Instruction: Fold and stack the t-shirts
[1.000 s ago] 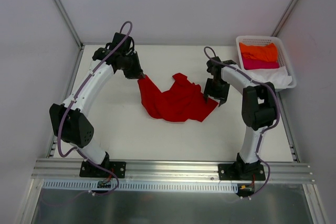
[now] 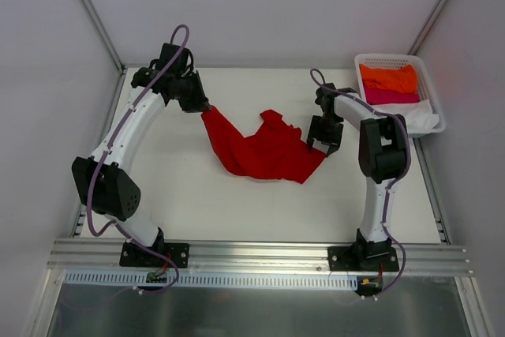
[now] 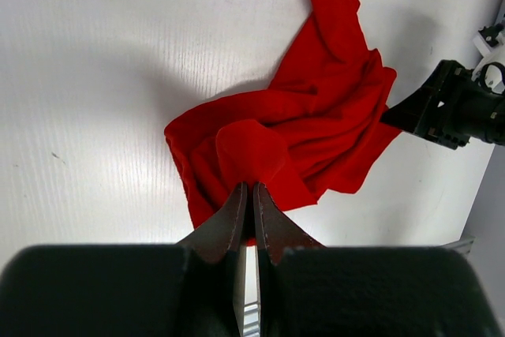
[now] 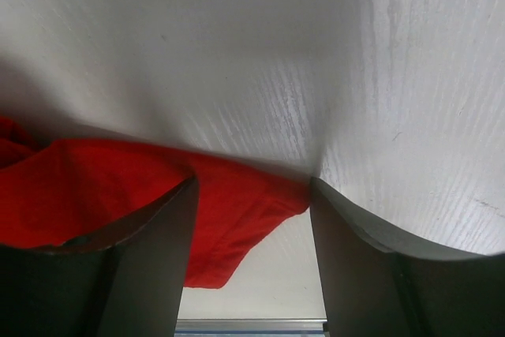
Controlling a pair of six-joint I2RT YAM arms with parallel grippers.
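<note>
A red t-shirt (image 2: 272,150) lies crumpled across the middle of the table, its left end lifted. My left gripper (image 2: 207,108) is shut on that raised end; in the left wrist view the cloth (image 3: 251,151) runs up to the meeting fingertips. At the shirt's right end, my right gripper (image 2: 321,147) is low over the table and open. The right wrist view shows a red corner (image 4: 268,199) lying between its parted fingers, not clamped.
At the back right stands a white basket (image 2: 432,88) with orange (image 2: 389,78), pink and white cloth folded inside. The table's front and left areas (image 2: 181,195) are bare.
My left gripper has drifted slightly left and up, drawing the shirt's raised end along. The right gripper has shifted a little around the shirt's right corner.
</note>
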